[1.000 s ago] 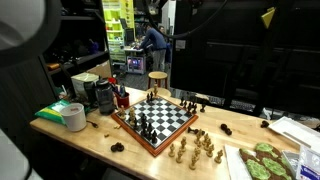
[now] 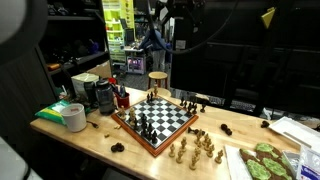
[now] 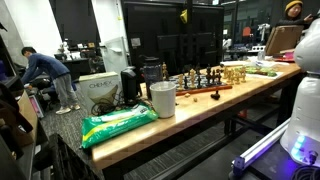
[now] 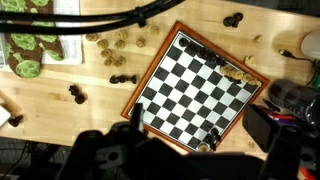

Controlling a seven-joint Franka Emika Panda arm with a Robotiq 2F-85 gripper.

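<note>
A chessboard (image 4: 195,95) with a brown border lies on the wooden table, dark pieces (image 4: 205,52) lined along one edge and a few others near another edge. My gripper hangs high above the board, its fingers wide apart with nothing between them. Part of it shows at the top of exterior view 1, well clear of every piece. Light pieces (image 2: 196,150) stand in a loose group off the board on the right. Close to the front table edge are small dark pieces (image 2: 118,147).
A white mug (image 2: 74,118), a dark kettle-like vessel (image 2: 105,97) and a green bag (image 3: 118,123) occupy the table's left end. On the right lie a green-and-brown patterned cloth (image 2: 262,164) and a white tray (image 2: 295,131). Loose chess pieces stand on the wood by the board's right side.
The gripper and its cables at the top of exterior view 1 have come lower into view. The board and pieces look unmoved. A person in the background has shifted.
</note>
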